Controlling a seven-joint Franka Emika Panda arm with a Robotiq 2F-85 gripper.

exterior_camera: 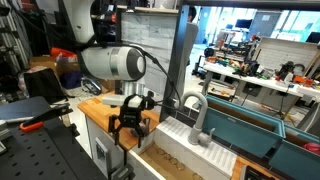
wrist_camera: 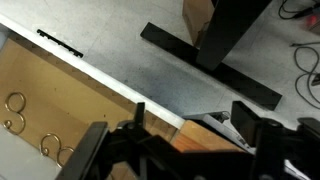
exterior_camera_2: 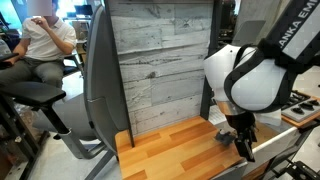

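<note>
My gripper (exterior_camera: 128, 130) hangs low at the front edge of the wooden counter (exterior_camera: 95, 108), beside the open drawer (exterior_camera: 174, 169). In the wrist view its dark fingers (wrist_camera: 262, 140) stand well apart, and the gripper is open with nothing seen between them. The drawer's white rim (wrist_camera: 110, 85) runs toward the left finger. Inside the drawer lie several thin metal rings (wrist_camera: 52, 150) on a brown bottom. From the other side, the gripper (exterior_camera_2: 244, 145) shows at the counter's edge; its exact contact with the drawer is unclear.
A grey faucet (exterior_camera: 199, 112) rises behind the drawer. The wooden counter (exterior_camera_2: 165, 152) is mostly bare. A dark table (exterior_camera: 50, 155) stands at the front left. Grey floor (wrist_camera: 125, 35) lies beyond the drawer front, which carries a black handle (wrist_camera: 60, 43).
</note>
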